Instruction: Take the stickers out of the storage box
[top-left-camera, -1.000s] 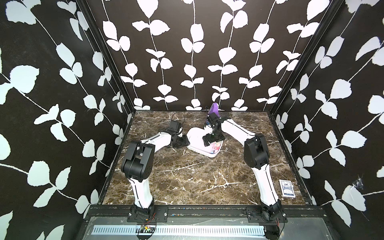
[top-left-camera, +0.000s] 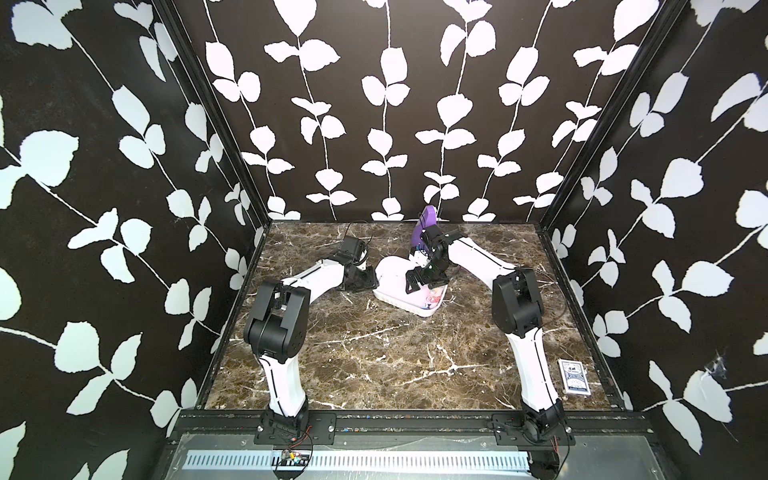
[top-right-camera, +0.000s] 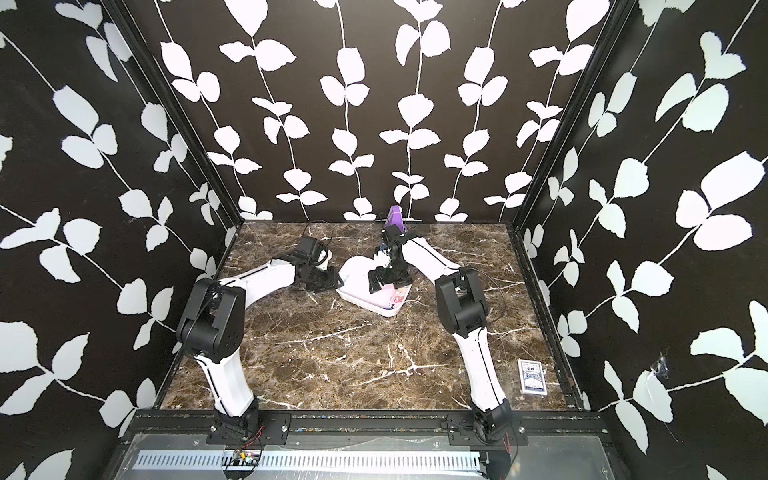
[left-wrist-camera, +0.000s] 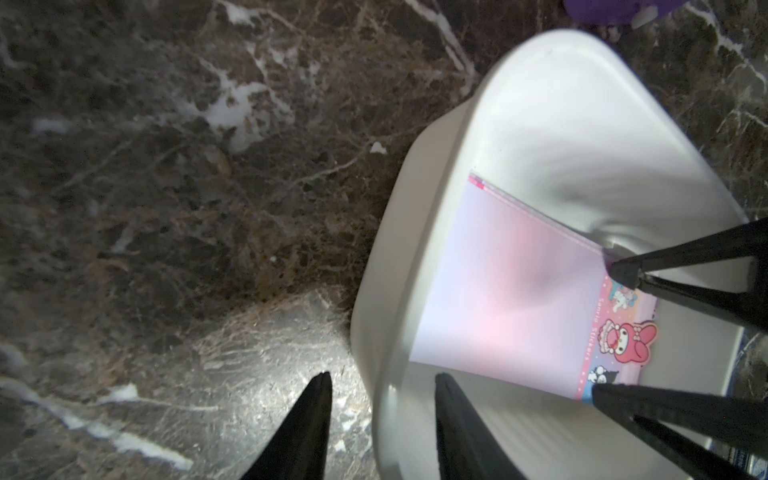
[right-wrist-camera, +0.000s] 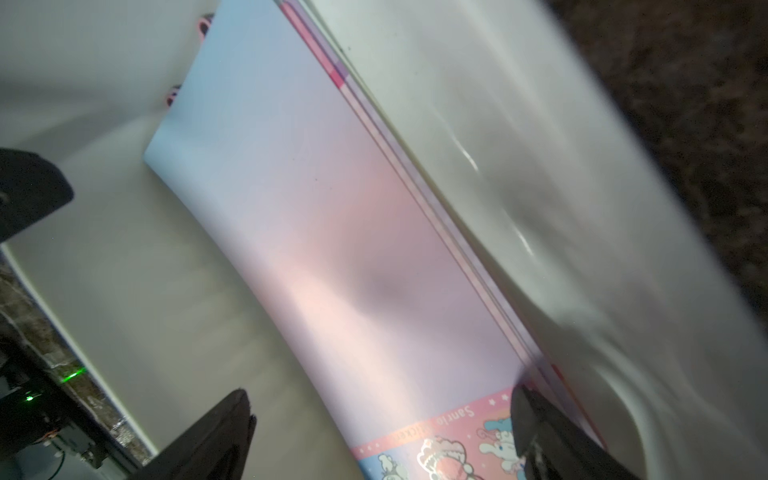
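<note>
The white storage box (left-wrist-camera: 408, 176) sits mid-table with pastel sticker sheets (left-wrist-camera: 512, 280) inside, printed with Sanrio characters along one end. My left gripper is at the box's near-left end, its part-open fingers straddling the wall, seen in the left wrist view. My right gripper reaches into the box over the sheets, fingers apart, open, at either side of the printed end in the right wrist view. Whether either touches its surface is hard to tell.
A purple object (top-left-camera: 424, 220) stands behind the box, partly hidden by the right arm. A card pack (top-left-camera: 573, 376) lies at the front right. The front middle and left of the table are clear.
My right arm has shifted slightly to the right over the box. My left gripper has moved slightly, and the box's near end shows a little more.
</note>
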